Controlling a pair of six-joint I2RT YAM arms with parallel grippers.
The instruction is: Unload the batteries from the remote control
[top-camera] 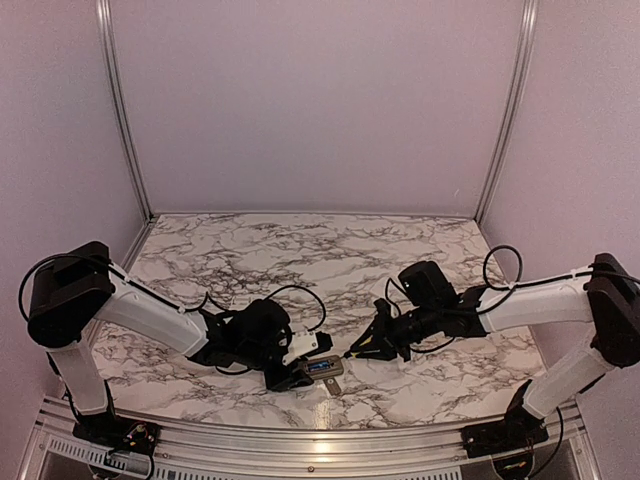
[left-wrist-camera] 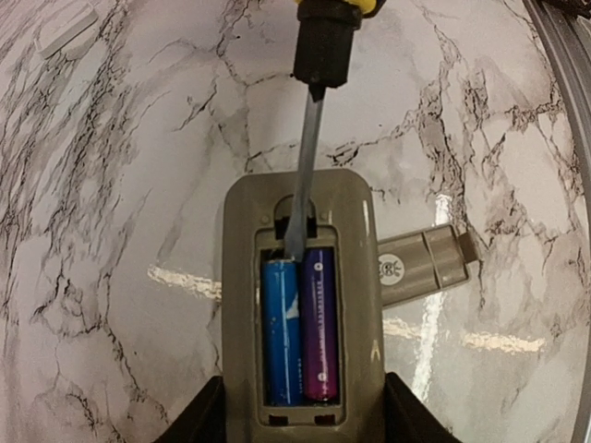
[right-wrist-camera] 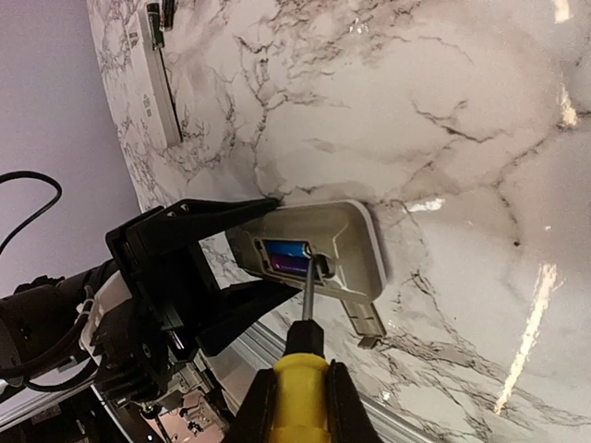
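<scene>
The grey remote (left-wrist-camera: 247, 323) has its back open, holding a blue battery (left-wrist-camera: 282, 332) and a purple battery (left-wrist-camera: 319, 323). My left gripper is shut on the remote's end. My right gripper is shut on a yellow-handled screwdriver (right-wrist-camera: 300, 392), whose metal tip reaches into the compartment at the batteries' ends, as both wrist views show. The battery cover (left-wrist-camera: 420, 263) lies on the table beside the remote.
A pale bar-shaped object (right-wrist-camera: 157, 83) lies off beside the remote, with dark items at its end. The marble table (top-camera: 310, 260) is clear toward the back; a metal rail (top-camera: 310, 432) runs along the front edge.
</scene>
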